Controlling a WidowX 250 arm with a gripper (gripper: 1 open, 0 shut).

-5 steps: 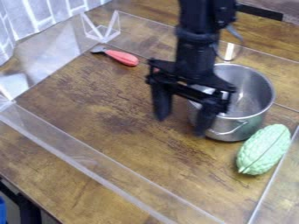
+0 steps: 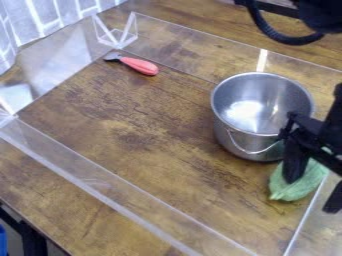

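Note:
A black gripper (image 2: 310,150) is at the right edge, low over a pale green bumpy vegetable (image 2: 290,186), partly hiding it. Whether its fingers are open or shut on the vegetable is hard to tell. A steel pot (image 2: 247,105) with a wire handle stands just behind, right of centre.
A red-handled utensil (image 2: 139,65) lies at the upper left. Clear plastic walls (image 2: 120,190) border the wooden worktop (image 2: 120,130). The middle and left of the worktop are otherwise bare.
The gripper has moved right from over the pot and come down over the green vegetable, now covering part of it.

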